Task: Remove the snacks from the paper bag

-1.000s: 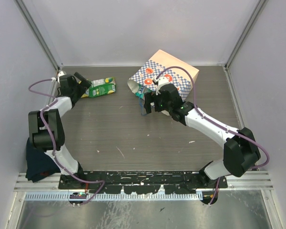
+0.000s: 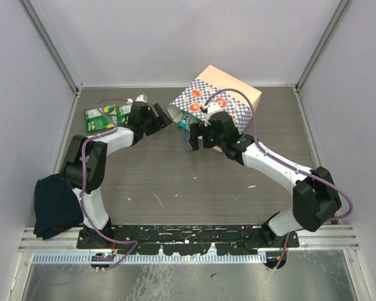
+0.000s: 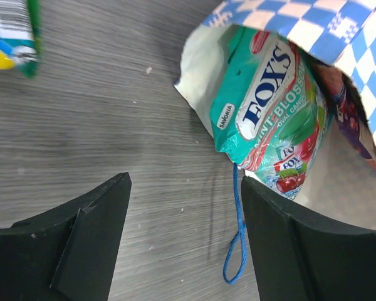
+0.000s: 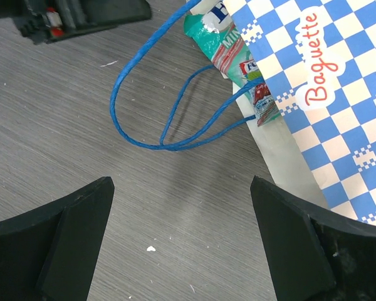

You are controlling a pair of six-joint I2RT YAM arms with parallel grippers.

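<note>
The paper bag (image 2: 234, 100) with checked print lies on its side, its mouth facing left. Inside the mouth, a teal Fox's mint packet (image 3: 269, 106) shows, with darker red wrapping beside it; blue handle cord (image 4: 138, 63) hangs out onto the floor. My left gripper is open, just left of the bag's mouth, nothing between its fingers. At the bag's lower left, my right gripper stands open and empty, over the cord and bag edge. Green snack packets (image 2: 100, 119) lie at the back left.
Grey walls enclose the back and sides. A dark folded cloth (image 2: 53, 207) sits at the front left. The middle of the floor is clear apart from small scraps.
My left gripper has travelled right, from over the green packets at the far left to beside the bag's mouth. The right arm and bag look unchanged.
</note>
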